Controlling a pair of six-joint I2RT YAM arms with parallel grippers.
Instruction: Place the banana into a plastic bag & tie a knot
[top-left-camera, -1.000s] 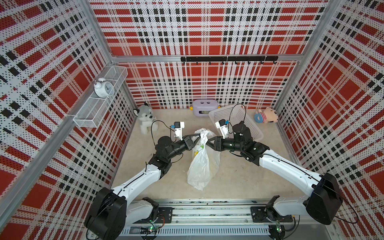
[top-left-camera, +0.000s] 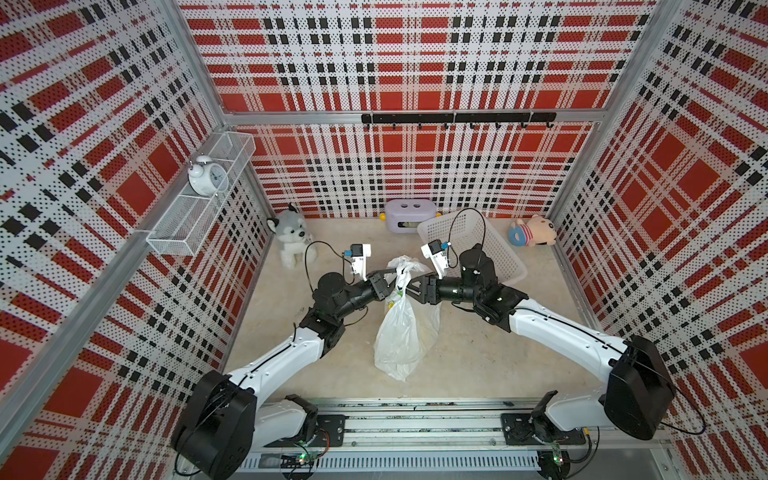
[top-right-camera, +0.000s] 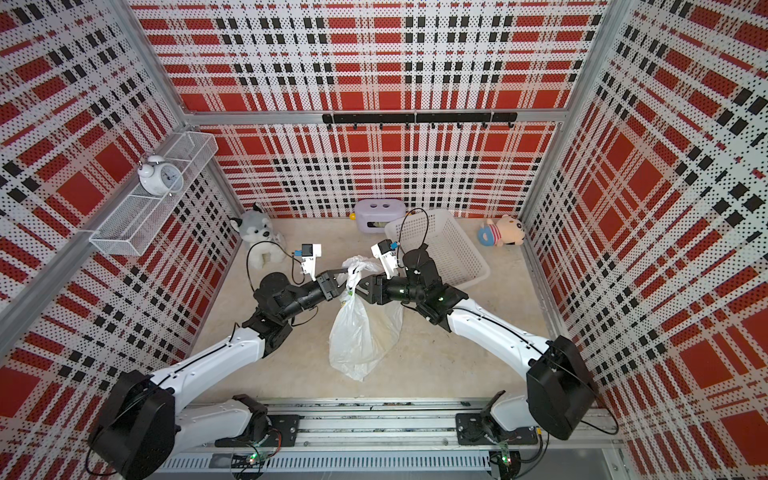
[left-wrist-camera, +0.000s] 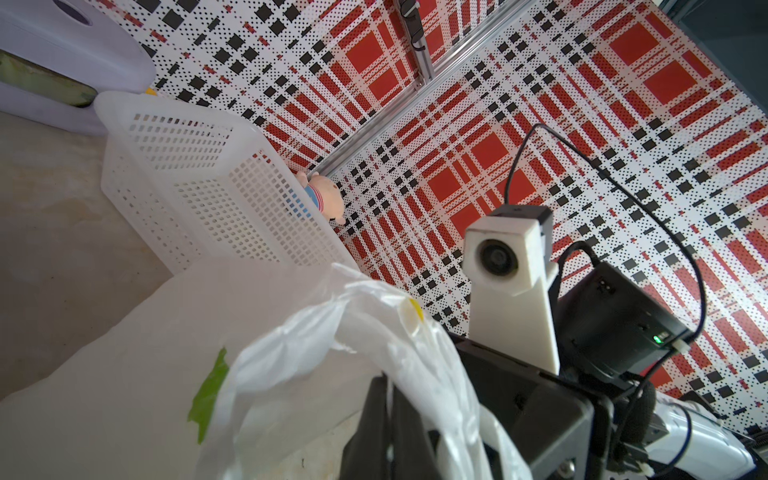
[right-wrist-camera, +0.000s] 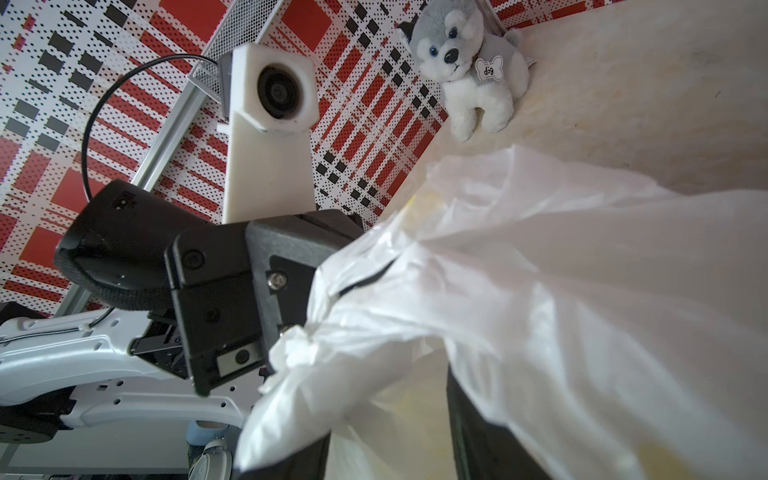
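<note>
A white plastic bag (top-left-camera: 400, 344) hangs in the middle, its twisted top bunched between my two grippers; small green and yellow patches show on it, and whether the banana is inside I cannot tell. My left gripper (top-left-camera: 393, 278) is shut at the bag's top, its fingers vertical in the left wrist view behind loose plastic. My right gripper (top-left-camera: 413, 286) reaches into the bag's top from the right; in the right wrist view its fingers stand apart, open, with plastic draped over and behind them.
A white basket (top-left-camera: 496, 252) stands behind the right arm. A plush husky (top-left-camera: 289, 236) sits back left, a plush doll (top-left-camera: 532, 232) back right, a purple device (top-left-camera: 409, 212) at the back. Bare table shows either side of the bag.
My right gripper has moved slightly left, closer to my left gripper and the bag's top. The left arm and bag are nearly unchanged.
</note>
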